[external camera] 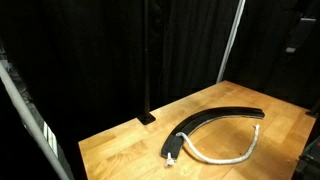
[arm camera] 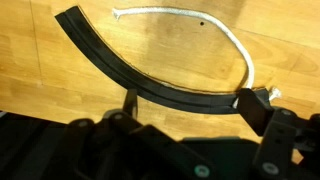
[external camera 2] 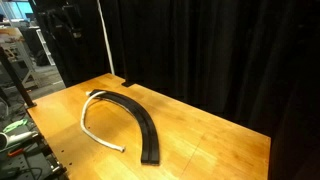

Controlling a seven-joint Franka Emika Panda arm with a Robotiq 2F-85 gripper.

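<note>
On the wooden table lies a black curved strip (external camera: 215, 115) with a lengthwise groove, bent into an arc. A white rope (external camera: 215, 160) loops along the inside of its curve and crosses over the strip near one end; a frayed or knotted rope tip pokes out past it. In the wrist view the rope (arm camera: 222, 27) bows above the strip (arm camera: 110, 63), crossing it at right. My gripper hangs above them, open, its fingers well apart with only the strip visible below the gap. Neither thing is held. The exterior views show the arm only as dark shapes at the edge.
Bare wooden table (external camera 2: 210, 130) extends to the right of the strip in exterior view 2. Black curtains (external camera 2: 200, 50) stand behind the table. A dark stand foot (external camera: 146, 118) rests at the table's back edge.
</note>
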